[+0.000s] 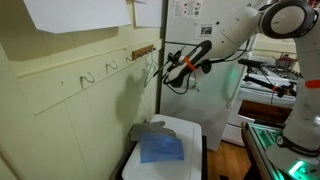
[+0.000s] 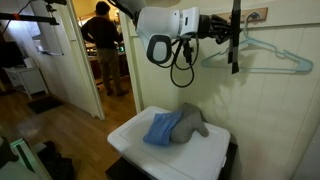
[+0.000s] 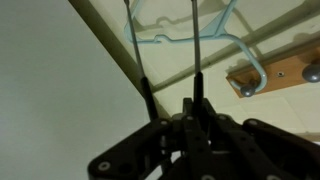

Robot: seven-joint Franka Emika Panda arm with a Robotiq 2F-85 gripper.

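A light blue clothes hanger (image 2: 275, 47) is up against the cream wall, its arms spreading to the right of my gripper (image 2: 236, 38). In the wrist view the hanger (image 3: 228, 38) crosses behind and between my two dark fingers, and the fingers stand apart, not holding it. Its curved hook lies close to a wooden peg rail (image 3: 265, 78) with dark round pegs. Contact between hook and peg cannot be made out. Exterior view 1 shows the arm (image 1: 190, 70) stretched toward the wall near the rail (image 1: 143, 51).
Below stands a white table (image 2: 130, 135) with a blue cloth (image 2: 163, 128) and a grey cloth (image 2: 188, 122) on it. Several metal hooks line the wall left of the rail in exterior view 1. A person (image 2: 101, 45) stands in the far doorway.
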